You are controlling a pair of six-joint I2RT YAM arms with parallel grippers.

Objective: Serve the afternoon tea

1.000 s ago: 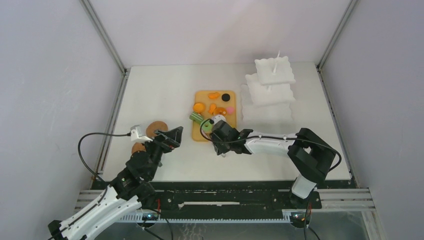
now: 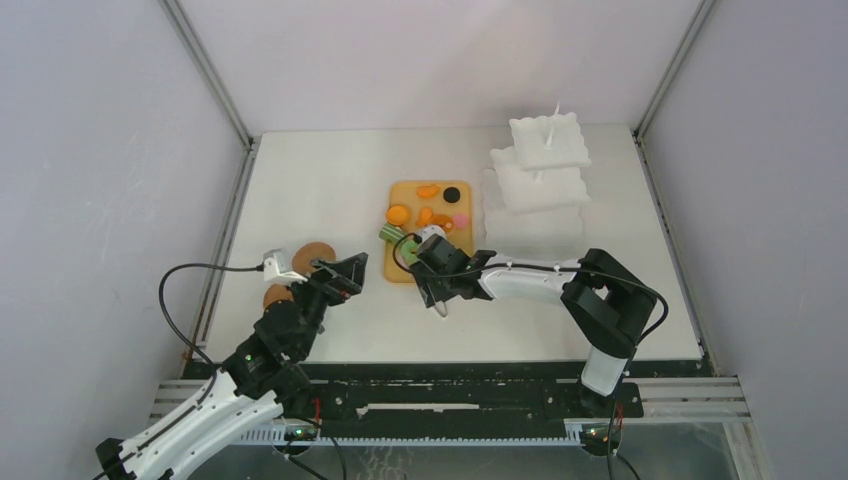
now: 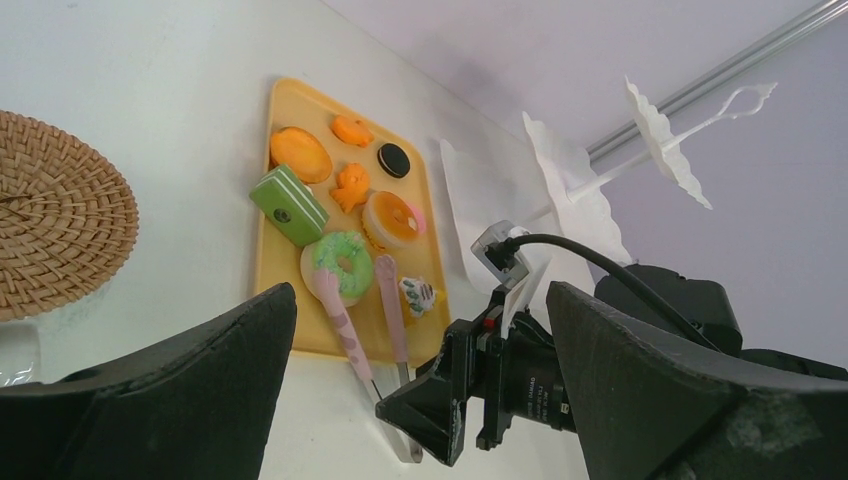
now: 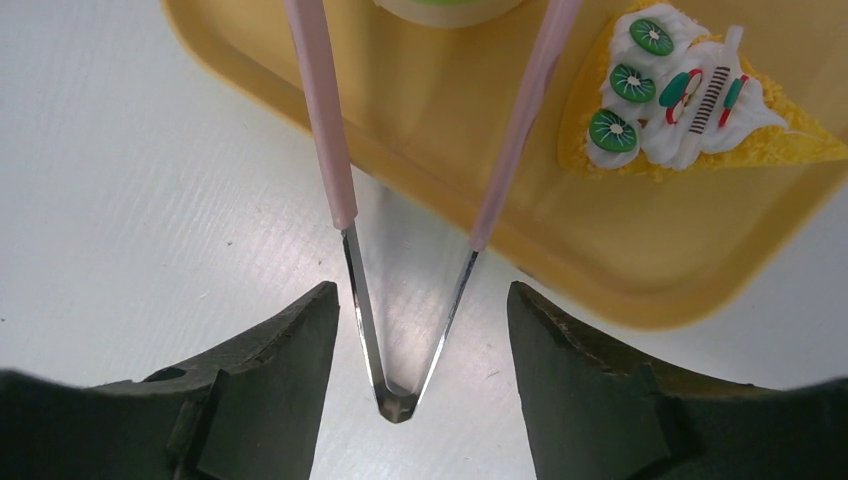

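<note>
An orange tray (image 3: pixel 262 290) holds a green donut (image 3: pixel 354 250), a green roll (image 3: pixel 287 205), a macaron-like cake (image 3: pixel 393 218), orange pastries, a dark cookie (image 3: pixel 393 160) and a cake slice (image 4: pixel 670 100). Pink-handled tongs (image 4: pixel 395 402) rest across its front edge. My right gripper stands open over the tongs' metal bend, one finger either side. My left gripper (image 2: pixel 345 275) is open at the left, above the table, beside woven mats.
A white three-tier stand (image 2: pixel 540 185) is behind the right arm at right. Woven mats (image 3: pixel 60 210) lie at left. The back left of the table (image 2: pixel 320 165) is clear.
My right gripper and arm have shifted slightly toward the back, over the tongs. The left arm and the food are unchanged.
</note>
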